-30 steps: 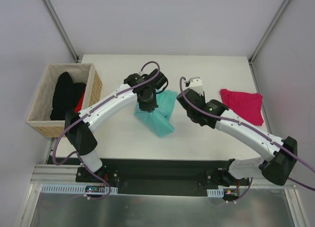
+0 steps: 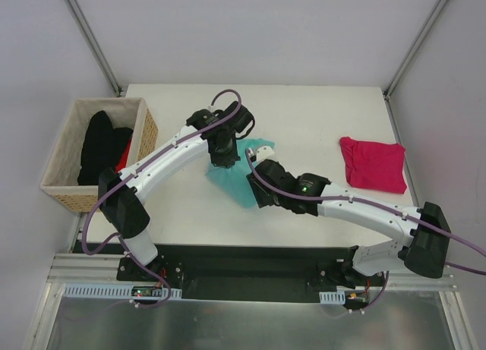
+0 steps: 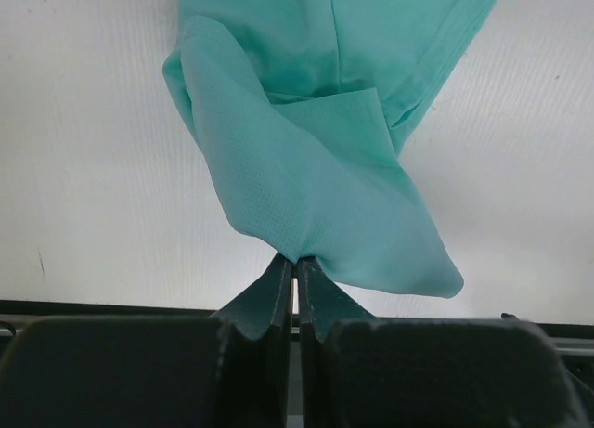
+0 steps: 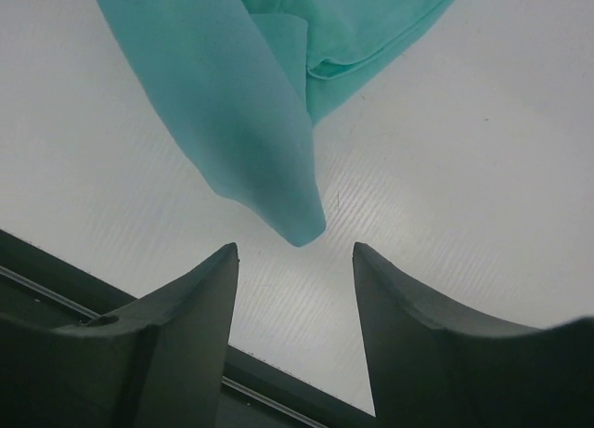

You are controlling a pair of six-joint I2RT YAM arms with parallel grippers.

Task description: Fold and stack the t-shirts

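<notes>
A teal t-shirt (image 2: 241, 190) lies partly folded on the white table, with a loose flap reaching toward the front edge. My left gripper is shut at a gathered edge of this t-shirt (image 3: 306, 196), the cloth pinched at its fingertips. My right gripper stands part open just beside the tip of the flap (image 4: 278, 187), with nothing between its fingers. In the top view both grippers are mostly hidden by their wrists.
A folded red t-shirt (image 2: 373, 165) lies at the table's right. A wicker basket (image 2: 64, 179) with black and red cloth stands at the left. Bare table (image 2: 311, 115) shows at the back and front.
My right arm has moved left and toward the front, to the tip of the teal flap. My left gripper has shifted only slightly.
</notes>
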